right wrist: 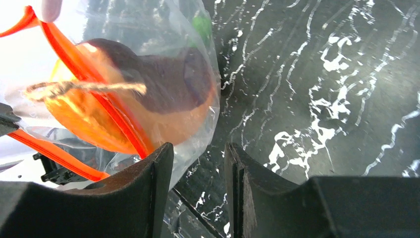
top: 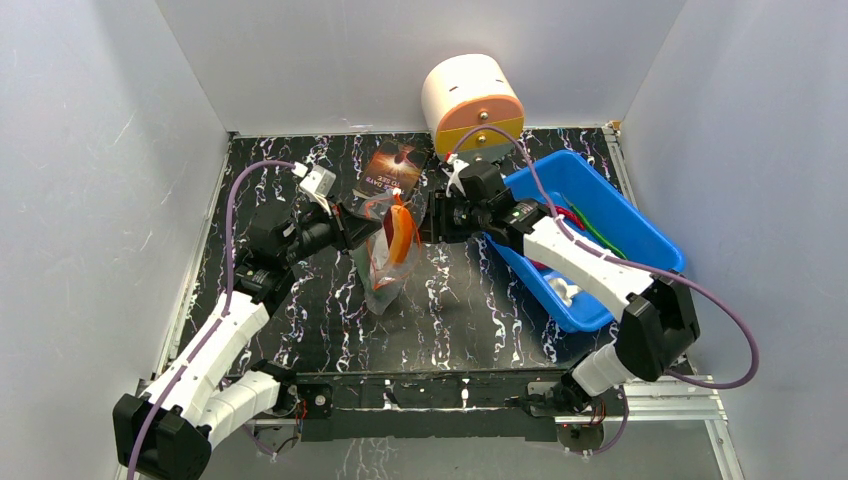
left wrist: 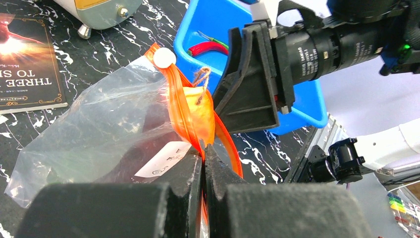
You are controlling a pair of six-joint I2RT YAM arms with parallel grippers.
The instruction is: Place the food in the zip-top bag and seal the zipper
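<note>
A clear zip bag (top: pixel 385 280) with an orange zipper (left wrist: pixel 181 109) stands at mid-table, holding orange and brown food (right wrist: pixel 84 114); a twine loop (right wrist: pixel 84 89) shows at its mouth. My left gripper is shut on the bag's orange rim at the left side of the opening. My right gripper is part open just right of the bag in the top view, nothing clearly between its fingers; in its own view the bag lies to the left of the fingertips.
A blue bin (top: pixel 640 240) with peppers and other items fills the right. A book (top: pixel 385 165) and a rounded drawer box (top: pixel 470 90) stand at the back. Bare marble lies in front of and around the bag.
</note>
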